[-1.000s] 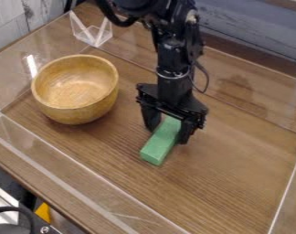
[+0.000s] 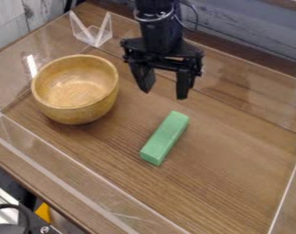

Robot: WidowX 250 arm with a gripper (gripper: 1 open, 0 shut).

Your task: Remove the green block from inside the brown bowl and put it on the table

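Note:
The green block [image 2: 165,138] lies flat on the wooden table, right of the brown bowl and apart from it. The brown bowl [image 2: 75,89] stands upright at the left, its inside empty. My black gripper [image 2: 164,84] is above and behind the block, its two fingers spread wide, with only table showing between them. Clear table lies between the gripper and the block in the view.
A clear, wire-like holder [image 2: 92,30] stands at the back left. Cables and a yellow part [image 2: 43,212] are at the lower left corner. The table's right side and front are free.
My gripper has let go of the green block, opened, and moved up and back from it. Block and bowl stay where they were.

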